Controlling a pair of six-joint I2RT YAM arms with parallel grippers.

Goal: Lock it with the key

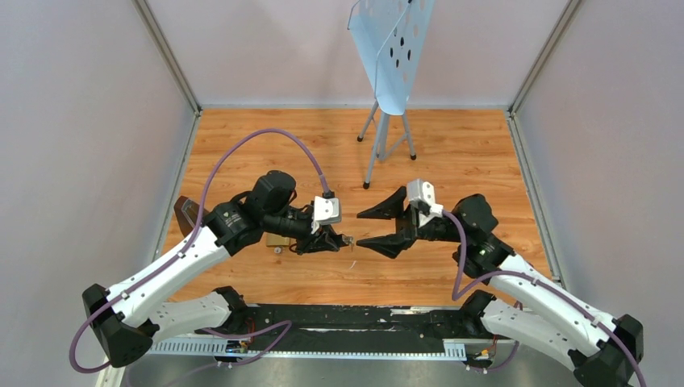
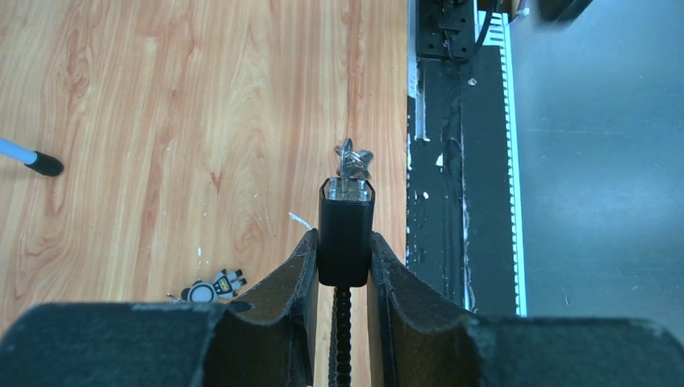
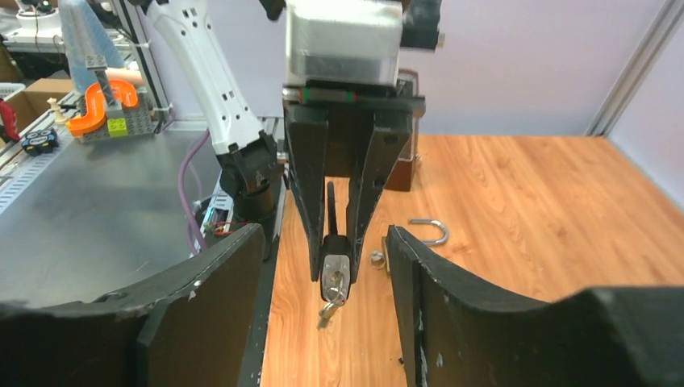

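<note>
My left gripper [image 1: 334, 240] is shut on a black key holder [image 2: 345, 234] with a silver top, held level above the middle of the table. A key [image 3: 327, 311] sticks out from the holder's end toward my right gripper, which stands open just right of it, nothing between its fingers. A brass padlock [image 1: 277, 241] lies on the table behind the left gripper, mostly hidden in the right wrist view, with a U-shaped shackle [image 3: 435, 226] showing.
A light blue perforated stand [image 1: 391, 56] is at the back. A brown object [image 1: 185, 211] stands at the left. A small grey figure [image 2: 218, 286] lies on the wooden table [image 1: 452, 145]. The right part of the table is largely clear.
</note>
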